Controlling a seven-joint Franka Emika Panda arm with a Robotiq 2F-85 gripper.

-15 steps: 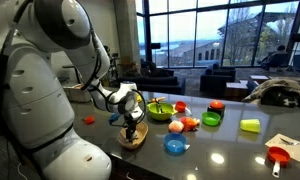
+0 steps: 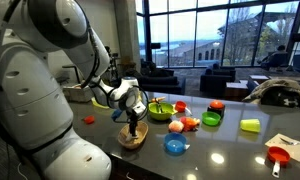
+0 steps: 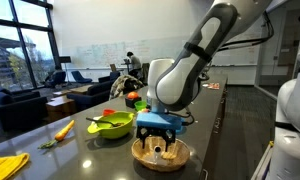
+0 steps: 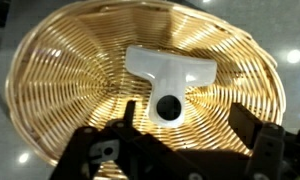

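Observation:
A round wicker basket (image 4: pixel 75 75) fills most of the wrist view. Inside it lies a white T-shaped object (image 4: pixel 168 75) with a black round spot at the near end of its stem. My gripper is open above the basket, its dark fingers (image 4: pixel 252 128) spread wide on either side of the stem, with no contact showing. In exterior view 1 the gripper (image 2: pixel 133 129) points down into the basket (image 2: pixel 125 141). From exterior view 2 it also hangs over the basket (image 3: pixel 180 157), with the white object mostly hidden.
Behind the basket stands a green bowl (image 2: pixel 161 113). A blue bowl (image 2: pixel 175 145) is close on its right, and orange-red items (image 2: pixel 188 124) lie beyond. A red ladle (image 2: pixel 278 156) and a yellow cup (image 2: pixel 250 125) rest farther right. The counter between is clear.

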